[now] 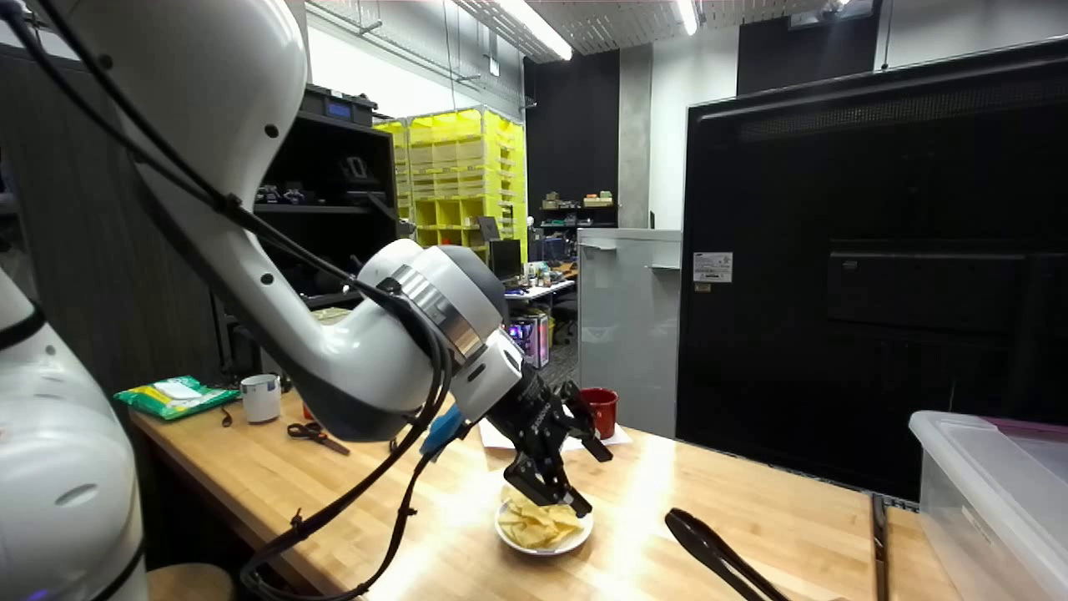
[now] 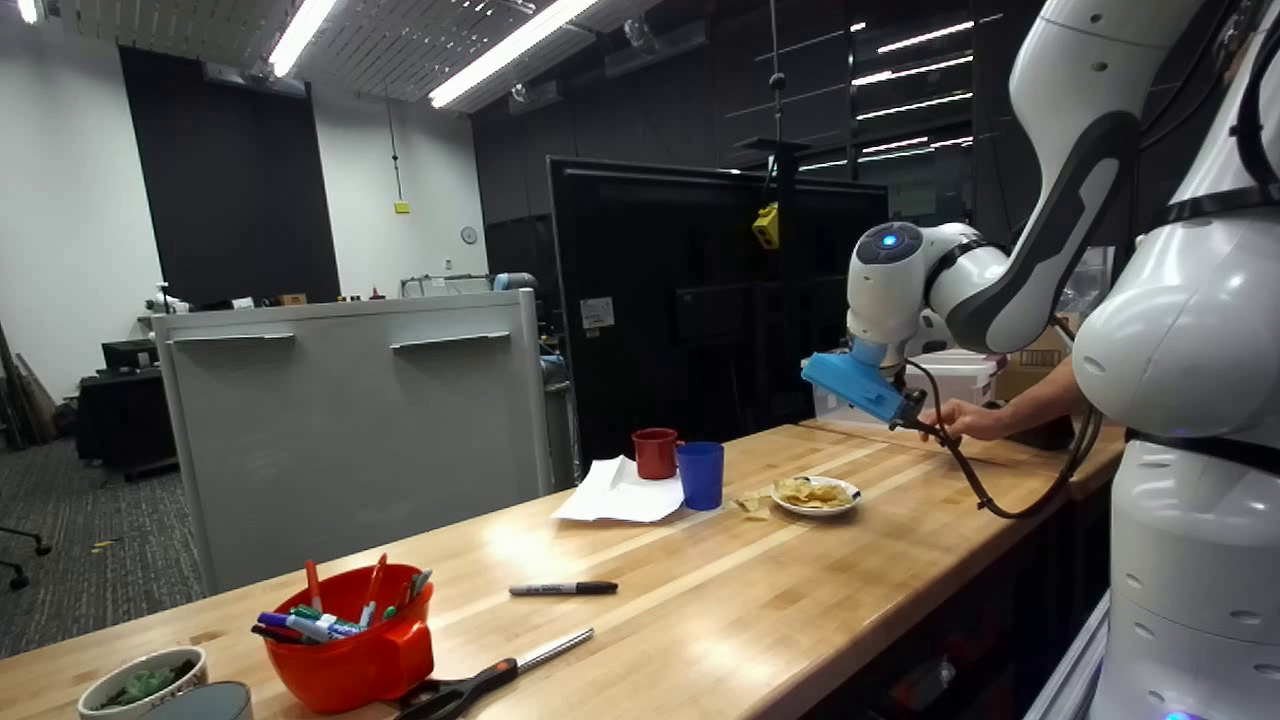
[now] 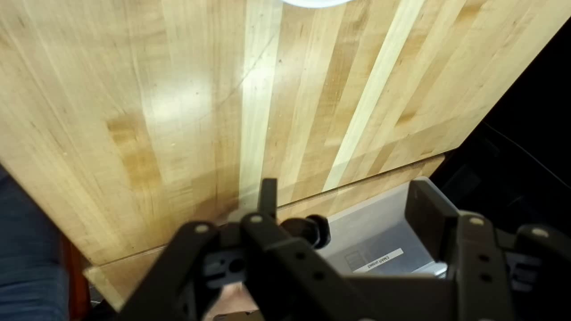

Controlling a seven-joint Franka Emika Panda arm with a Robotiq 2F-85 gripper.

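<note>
My gripper (image 1: 592,479) hangs open off to the bin side of the plate of chips, with nothing held between its fingers. In the wrist view the two dark fingers (image 3: 425,206) stand wide apart. A pair of black tongs (image 1: 712,546) shows at the lower edge of exterior view 1, to the right of the plate and apart from the gripper. Yellow chips (image 1: 537,522) fill the small white plate (image 1: 575,542); in exterior view 2 a few loose chips (image 2: 753,505) lie beside it. A dark rounded end, possibly of the tongs, appears between the fingers in the wrist view, beyond them.
A person's hand (image 2: 960,420) reaches in near the gripper. Behind the plate stand a blue cup (image 2: 701,475) and a red mug (image 2: 655,454) by white paper (image 2: 618,492). A clear bin (image 1: 986,491) sits at the right. Scissors (image 2: 486,679) and a marker (image 2: 564,588) lie farther off.
</note>
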